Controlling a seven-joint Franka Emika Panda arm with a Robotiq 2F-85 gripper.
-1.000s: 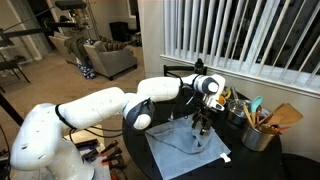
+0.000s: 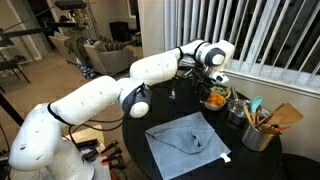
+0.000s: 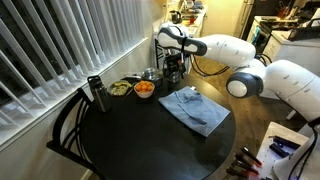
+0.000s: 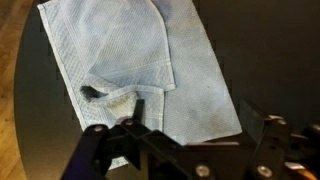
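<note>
A light blue-grey cloth lies on the dark round table, with part of it folded over. In the wrist view the cloth shows a folded flap and a small bunched ridge with a dark gap at its left end. My gripper stands open above the cloth's lower edge, its black fingers wide apart with nothing between them. From exterior view 1, the gripper appears raised clear of the cloth, near the containers at the back. The cloth appears partly folded over in exterior view 2.
A bowl of orange fruit stands near the table's edge. Beside it are metal pots and a utensil holder with wooden and coloured tools. A dark bottle stands farther along. Much of the dark tabletop is bare.
My gripper has risen from the cloth and moved back, away from the robot's base. The part of the cloth that stood raised near the gripper now lies lower, folded over the rest.
</note>
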